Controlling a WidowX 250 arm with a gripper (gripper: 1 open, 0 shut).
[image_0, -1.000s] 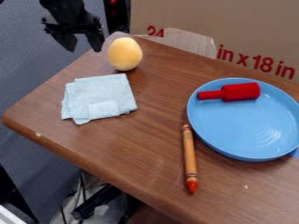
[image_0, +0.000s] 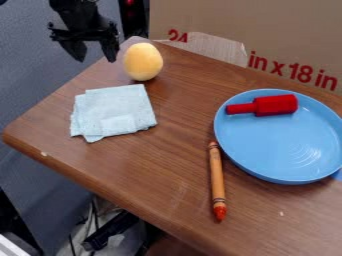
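Observation:
The black gripper (image_0: 86, 45) hangs at the top left, above the grey area past the table's far left edge, its fingers pointing down and apart with nothing seen between them. To its right a yellow egg-shaped object (image_0: 143, 62) stands on the wooden table (image_0: 147, 170). A light blue folded cloth (image_0: 112, 112) lies near the left edge. On the right is a blue plate (image_0: 281, 146) with a red cylindrical object (image_0: 267, 105) with a handle on it. An orange crayon (image_0: 217, 182) lies left of the plate.
A cardboard box (image_0: 267, 40) stands along the back of the table. The middle and front left of the tabletop are clear.

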